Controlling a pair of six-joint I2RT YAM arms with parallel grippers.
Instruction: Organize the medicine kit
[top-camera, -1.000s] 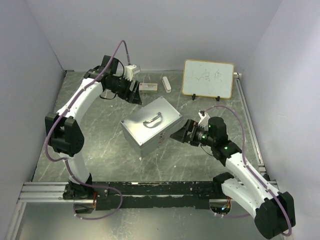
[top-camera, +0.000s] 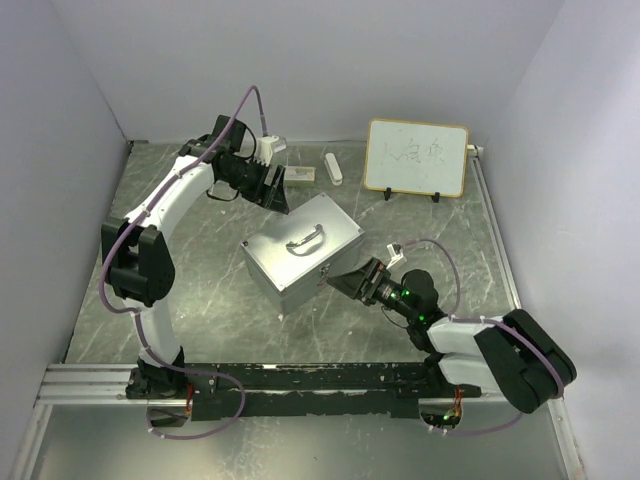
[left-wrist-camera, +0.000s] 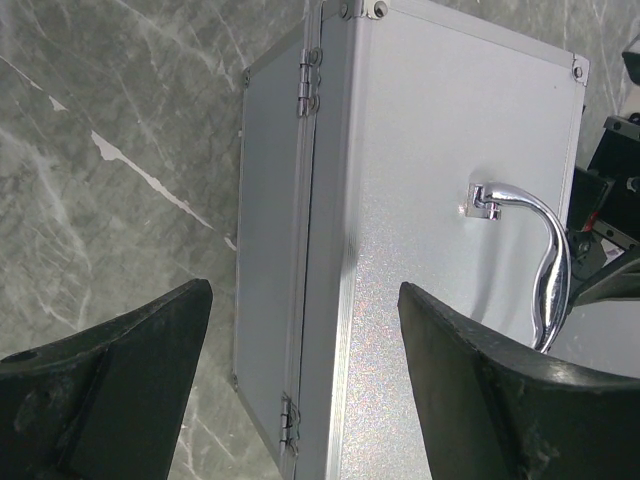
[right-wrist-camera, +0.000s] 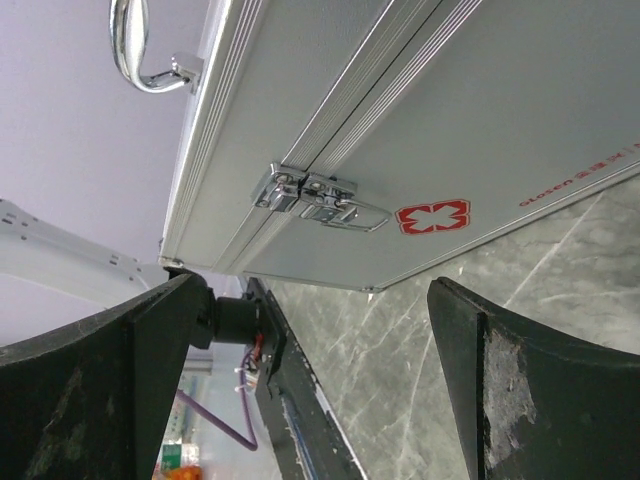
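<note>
A closed silver metal case (top-camera: 275, 255) with a chrome handle (top-camera: 305, 240) on its lid sits mid-table, hinges showing in the left wrist view. My left gripper (top-camera: 272, 188) is above its back-left end, fingers apart, nothing between them. My right gripper (top-camera: 360, 282) stands open low at the front-right side, facing the latch (right-wrist-camera: 305, 198) and red emblem (right-wrist-camera: 432, 216); nothing is held in it.
A whiteboard (top-camera: 415, 155) on stands is at the back right. A long light box (top-camera: 299, 174) and a white object (top-camera: 333, 168) lie behind the case. The left and front table areas are bare.
My right gripper has moved down-left toward the front of the case, its arm swinging lower. My left arm shifted slightly right and forward earlier. The case stays put.
</note>
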